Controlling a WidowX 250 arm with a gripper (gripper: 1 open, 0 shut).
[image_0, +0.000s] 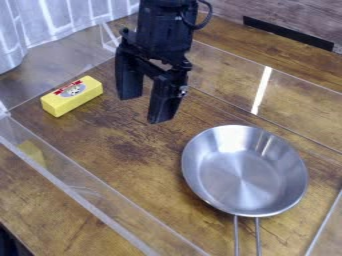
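My black gripper (147, 92) hangs over the middle of the wooden table, its two fingers apart with nothing between them. To its left lies a yellow block (70, 98) with a small label on top, perhaps a toy or sponge. At the lower right a steel pan (243, 170) rests on the table, its wire handle pointing toward the front edge.
Clear plastic walls line the left side of the table (114, 175). The table surface between the block and the pan is bare, as is much of the back right.
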